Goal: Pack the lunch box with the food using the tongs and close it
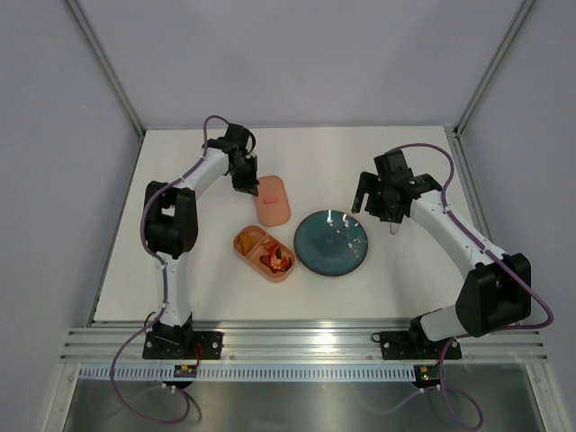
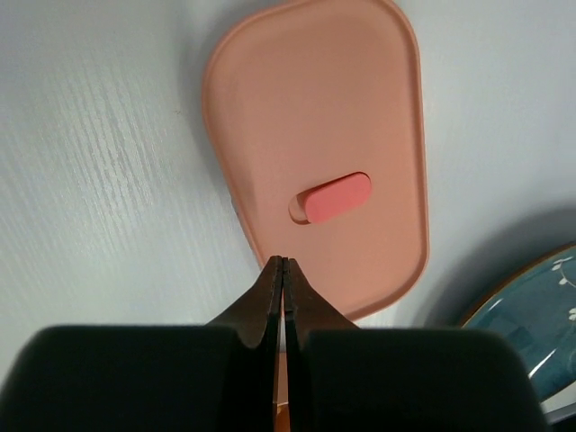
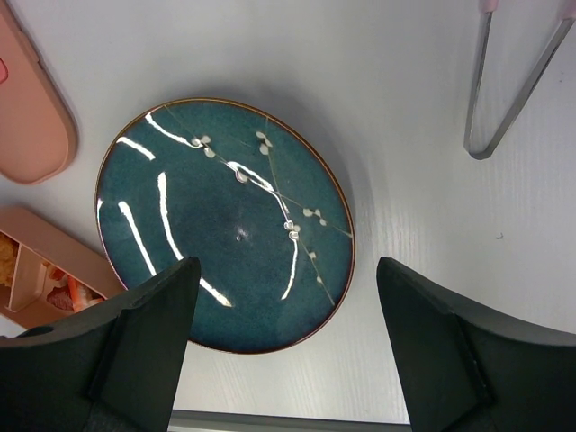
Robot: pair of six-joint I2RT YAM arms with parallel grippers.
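A pink lid (image 1: 273, 209) with a small latch (image 2: 337, 196) lies on the table; my left gripper hovers at its edge, shut, nothing between its fingers. The open lunch box (image 1: 276, 274) holds food in compartments, including something fried and red pieces, just below the lid in the top view. A dark teal plate (image 1: 321, 250) lies to the box's right. My right gripper stands open and empty above the plate's right side.
Metal tongs (image 3: 487, 149) with pink parts lie right of the plate, partly under the right arm in the top view. The table's back and left are clear.
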